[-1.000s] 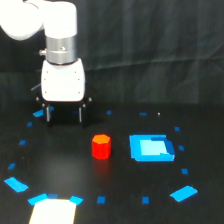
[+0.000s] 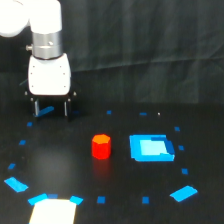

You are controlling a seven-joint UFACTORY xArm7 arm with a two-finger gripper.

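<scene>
A red block with a many-sided top stands alone on the dark table, just left of the middle. To its right lies a blue square, a tray or flat frame, with a pale inner area. At the upper left hangs my white gripper, its two dark fingers spread wide and nothing visible between them. It is well apart from the red block, to the left of it and farther back.
Blue tape strips and small blue squares mark the dark tabletop, one strip at the lower right. A cream-white object is cut off by the bottom edge. Open table surrounds the block. Black curtain closes off the back.
My gripper has shifted left and upward in the view, farther from the red block. The block and the blue square stay where they were.
</scene>
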